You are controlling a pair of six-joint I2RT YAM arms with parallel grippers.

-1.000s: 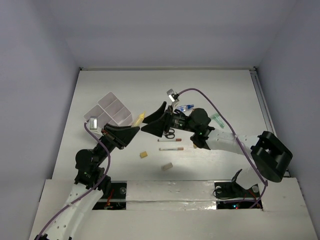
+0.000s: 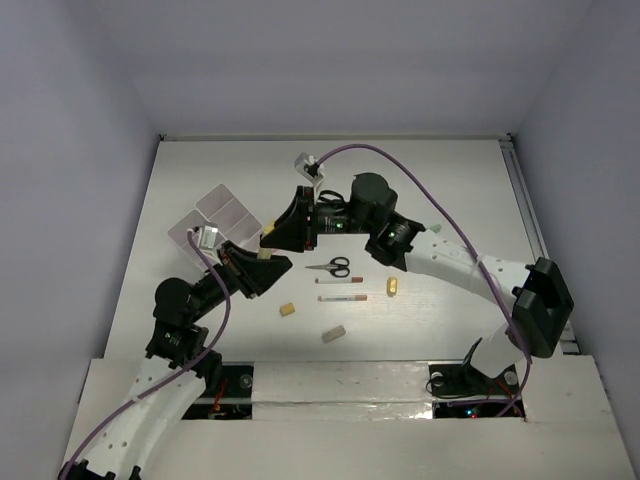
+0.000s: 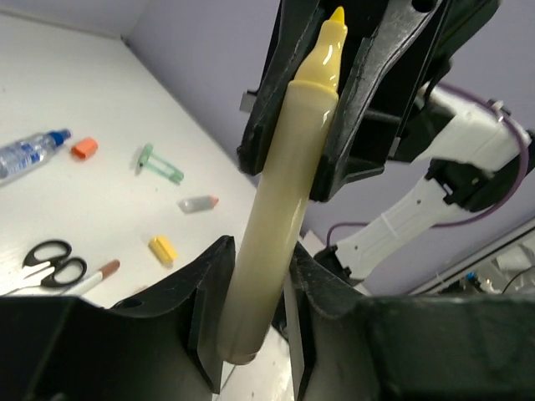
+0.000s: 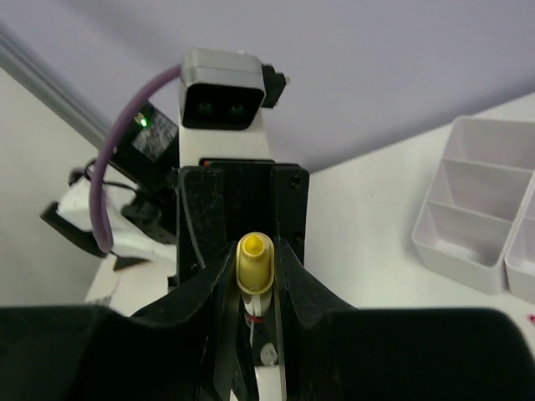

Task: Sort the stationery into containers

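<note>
A pale yellow highlighter (image 3: 276, 209) with a yellow tip stands tilted between both grippers, above the table. My right gripper (image 2: 282, 232) is shut on its upper, tip end, seen end-on at the yellow tip (image 4: 255, 263) in the right wrist view. My left gripper (image 2: 268, 272) is round the lower end in the left wrist view; whether its fingers grip or are loose is hard to tell. The white compartment container (image 2: 229, 208) is at the table's left. Scissors (image 2: 338, 266), marker pens (image 2: 340, 298), a yellow piece (image 2: 392, 286) and an eraser (image 2: 333, 334) lie on the table.
In the left wrist view a water bottle (image 3: 29, 154), an orange block (image 3: 84, 148) and a green item (image 3: 159, 164) lie further back. A small tan block (image 2: 287, 309) lies near the front. The table's front middle has free room.
My right gripper has closed on the highlighter and risen, moving slightly left with its arm. My left gripper has shifted slightly, staying at the highlighter's lower end.
</note>
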